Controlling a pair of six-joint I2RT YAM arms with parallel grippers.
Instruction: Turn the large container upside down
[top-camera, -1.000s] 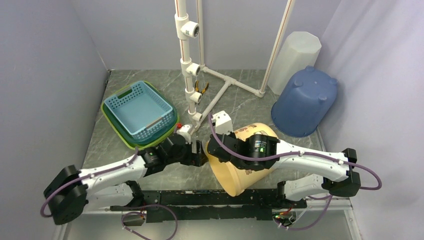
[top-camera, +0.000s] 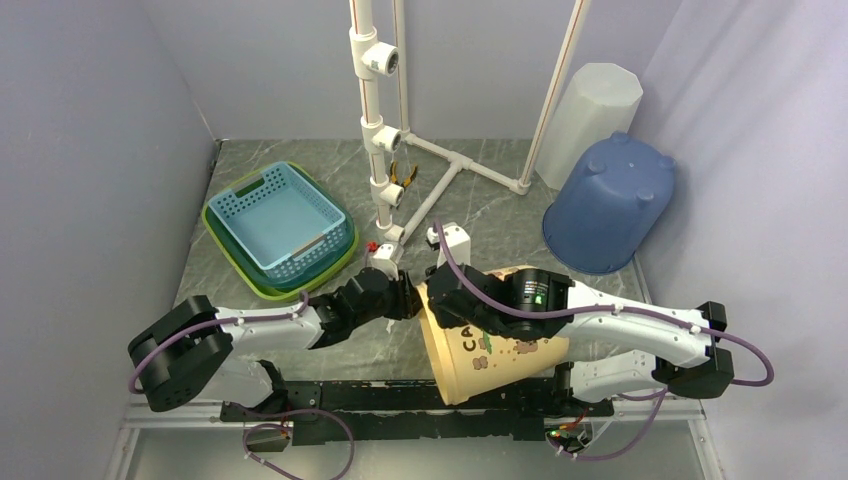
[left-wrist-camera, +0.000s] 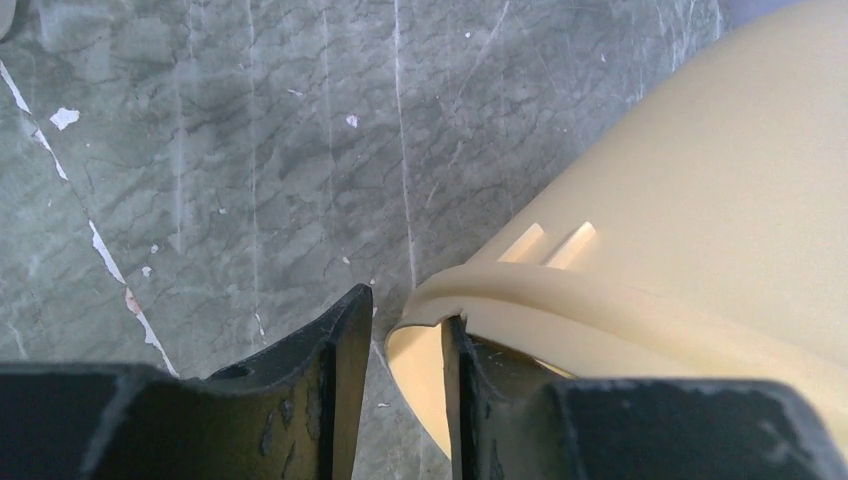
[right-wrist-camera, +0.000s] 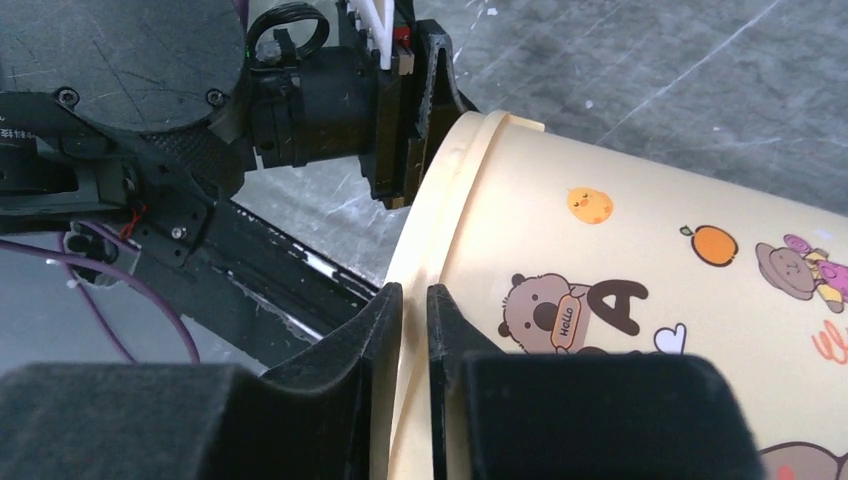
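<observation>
The large cream container (top-camera: 500, 360), printed with cartoon stickers, lies on its side at the table's front, its rim facing left. My left gripper (top-camera: 405, 300) is at the upper part of that rim; in the left wrist view its part-open fingers (left-wrist-camera: 335, 390) straddle or touch the lip (left-wrist-camera: 620, 320). My right gripper reaches over the container from the right, its fingers either side of the rim band, slightly apart; whether either grips firmly cannot be told.
Stacked baskets (top-camera: 275, 225) lie at the left. A white pipe frame (top-camera: 460, 165) stands behind. An upturned blue bucket (top-camera: 605, 205) and a white container (top-camera: 590, 110) occupy the back right.
Over the last second the container's rim end has swung toward the front edge and slightly right, with my right arm shifting right. My left arm has moved right.
</observation>
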